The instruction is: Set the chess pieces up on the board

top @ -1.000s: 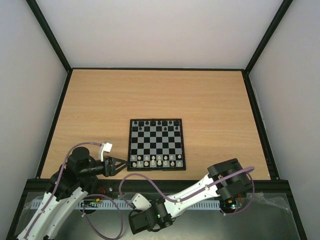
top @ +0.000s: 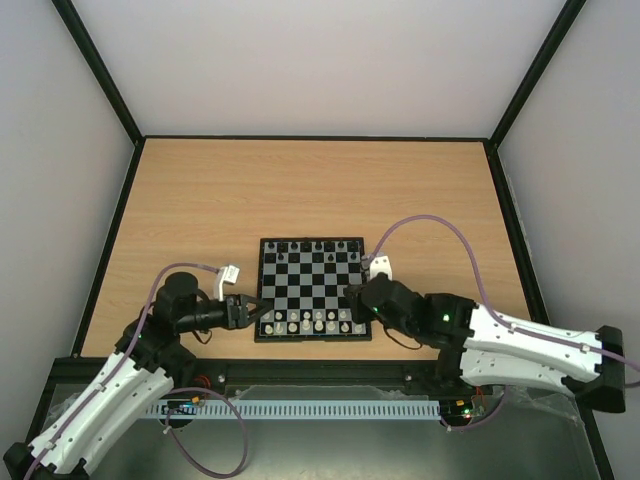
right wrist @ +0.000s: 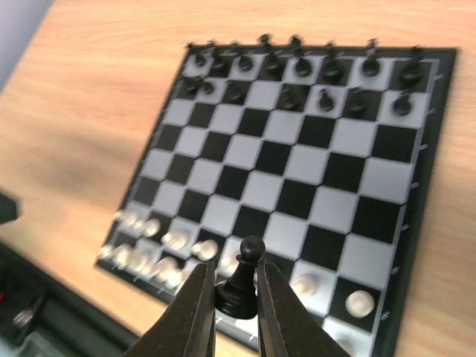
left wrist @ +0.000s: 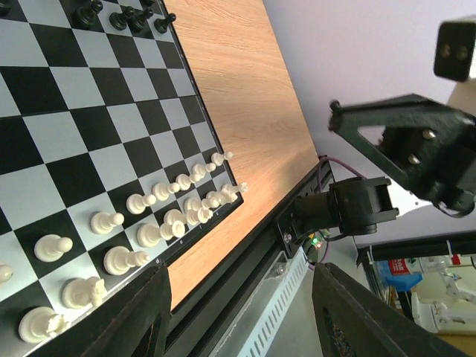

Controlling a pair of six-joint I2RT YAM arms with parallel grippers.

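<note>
The chess board [top: 314,286] lies on the table, black pieces [right wrist: 303,67] in two rows on its far side and white pieces [right wrist: 361,303] in two rows on the near side. In the right wrist view, the front black row has a bare square near its middle. A black chess piece [right wrist: 239,288] is held tilted between the fingers of my right gripper, above the board. From overhead, that arm reaches over the board's right edge. My left gripper stands open by the near-left corner, with nothing between its fingers.
Wooden table [top: 310,190] is clear behind the board and to both sides. A dark frame rail [top: 330,370] runs along the near edge. The right arm [left wrist: 416,134] crosses the right part of the left wrist view.
My right arm has swung from below the table's near edge up and right, to the board's right side. The left gripper has shifted slightly right and toward the back, over the board's left edge.
</note>
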